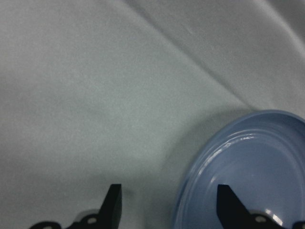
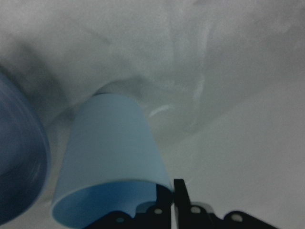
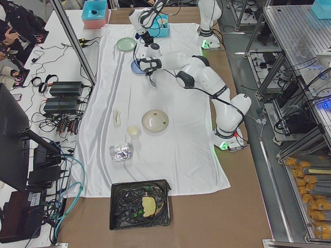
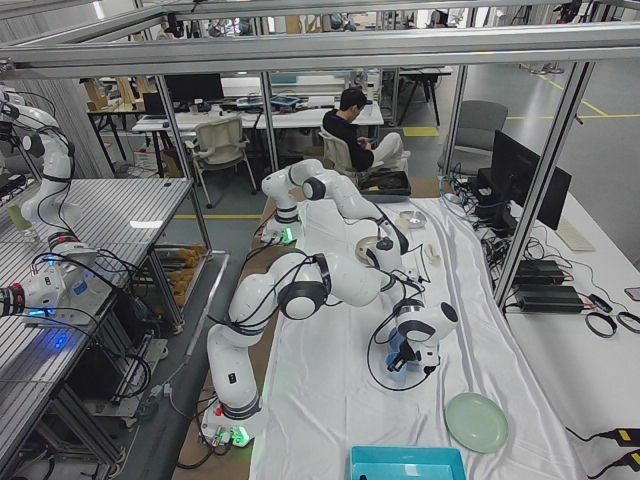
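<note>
A light blue cup [image 2: 107, 143] stands upright beside a darker blue plate [image 2: 19, 148] in the right wrist view. My right gripper has its fingers close together at the cup's rim, one inside and one outside, shut on it. In the left wrist view my left gripper is open, its fingers either side of the rim of the darker blue plate [image 1: 252, 162], above or near it. In the left and right camera views the arms largely hide these things.
On the white cloth [image 3: 176, 160] are a green plate [image 4: 476, 422], a beige plate [image 3: 155, 121], a pale cup [image 3: 132, 133] and a foil packet [image 3: 121, 152]. A blue bin [image 4: 406, 464] and black tray [image 3: 139, 217] stand at opposite ends.
</note>
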